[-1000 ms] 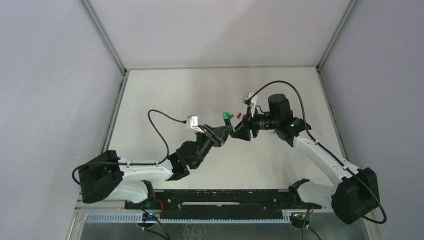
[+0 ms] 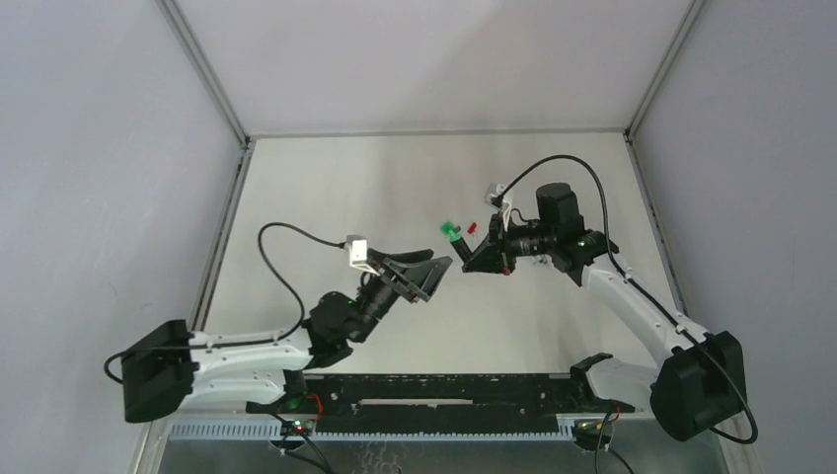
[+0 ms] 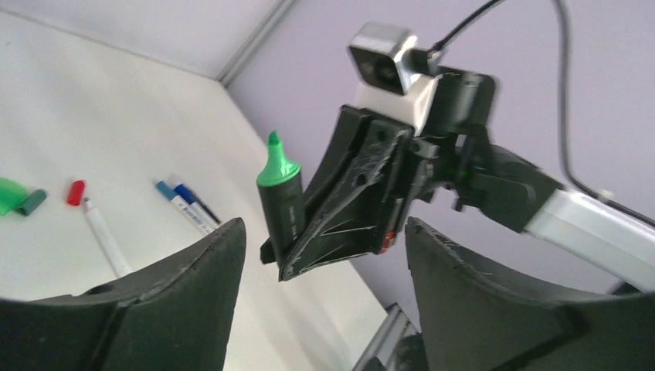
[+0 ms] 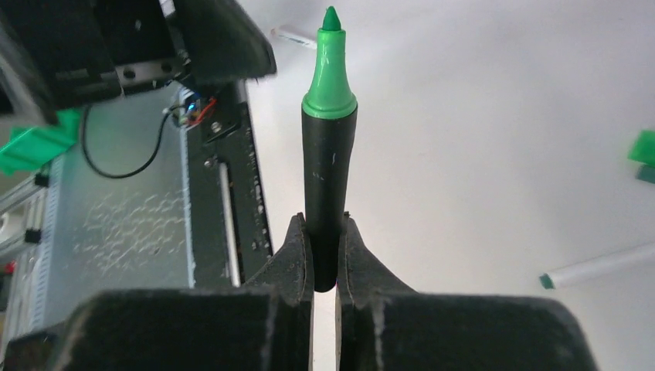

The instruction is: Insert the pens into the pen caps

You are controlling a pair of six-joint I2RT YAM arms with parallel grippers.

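My right gripper is shut on a black marker (image 4: 328, 162), held upright with its green tip (image 4: 331, 69) on top and bare. My left gripper (image 2: 434, 276) stands open just left of it, nothing between its fingers. On the table a red cap (image 3: 76, 193) lies by a white pen (image 3: 106, 236); two blue-and-white pens (image 3: 185, 209) lie farther right. A green cap (image 3: 31, 201) lies beside a bright green object (image 3: 9, 193).
The white table (image 2: 316, 197) is clear on the left and at the back. Side walls and the dark front rail (image 2: 415, 390) bound the space.
My left gripper has moved left and down in the top view, away from the marker, and is open. My right gripper has just taken the marker from my left gripper and has shifted slightly.
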